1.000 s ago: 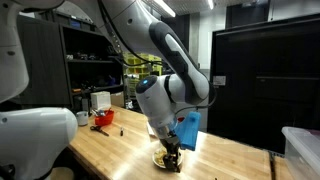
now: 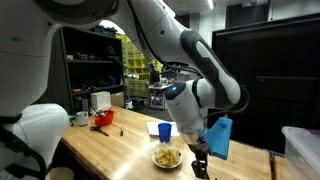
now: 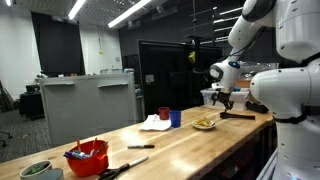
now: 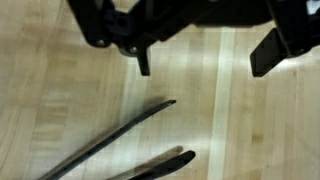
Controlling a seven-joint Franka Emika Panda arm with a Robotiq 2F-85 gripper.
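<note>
In the wrist view my gripper is open, its two dark fingers point(image 4: 265, 54) wide apart with only bare wood showing between them. The two slim dark arms of one pair of tongs, one a curved thin piece point(image 4: 120, 131) and one with a rounded end point(image 4: 172, 165), lie on the table below and toward the lower left of that view. The gripper point(image 2: 200, 163) hangs low over the table, to the right of a plate point(image 2: 167, 165) of yellowish pieces in exterior view 1. Dark items point(image 3: 238, 116) lie near it at the table's far end.
A blue cup point(image 3: 175, 118), a red cup point(image 3: 164, 114) and a white cloth point(image 3: 154, 125) sit beyond the plate. Toward the other end are a red basket point(image 3: 86, 165), a bowl point(image 3: 36, 171) and dark-handled tools point(image 3: 125, 166). The middle of the wooden table is mostly clear.
My arm has swung to the right in exterior view 1, taking the gripper from in front of the plate to its right side. The plate and cups have stayed put.
</note>
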